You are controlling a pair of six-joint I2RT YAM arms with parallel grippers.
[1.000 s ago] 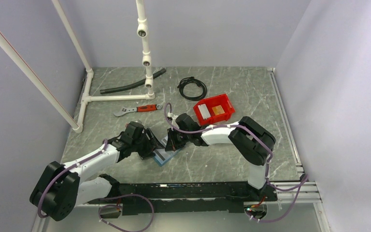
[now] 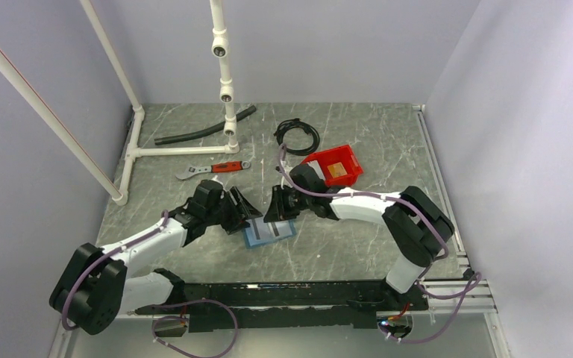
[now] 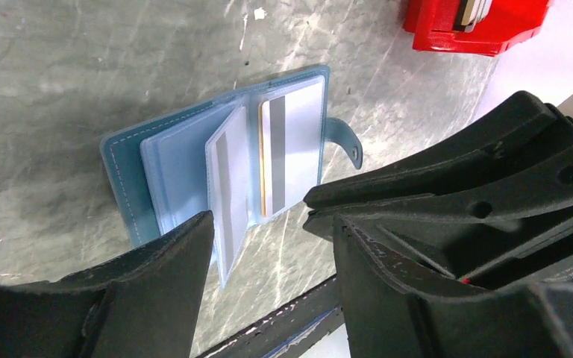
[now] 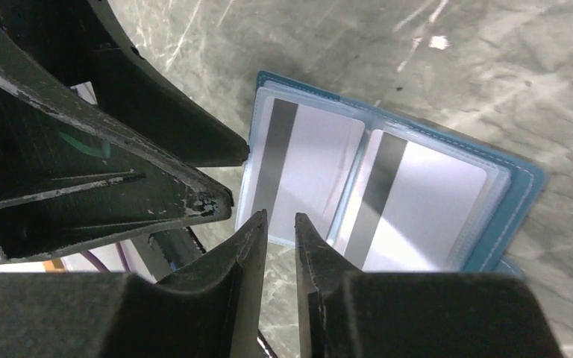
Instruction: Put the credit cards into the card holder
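The blue card holder (image 2: 268,239) lies opened out on the table between my grippers. White cards with a dark stripe show in its clear sleeves; in the left wrist view, one card (image 3: 292,149) lies flat on the right side. A white sleeve page (image 3: 227,186) stands tilted up near the fold. My left gripper is open over the holder's near edge, the page's lower corner beside one finger; whether they touch, I cannot tell. My right gripper is open by a narrow gap at the holder's edge, nothing seen between its fingers.
A red tray (image 2: 351,162) at the back right holds cards. Behind the arms lie an orange-handled wrench (image 2: 226,167), a black cable coil (image 2: 297,121) and a dark tube (image 2: 186,137). The two grippers are close together. Bare table lies to the right.
The holder has shifted to the right and turned, its edges now nearer level. My right gripper has moved right, and the left one slightly right as well. More of the holder shows between them.
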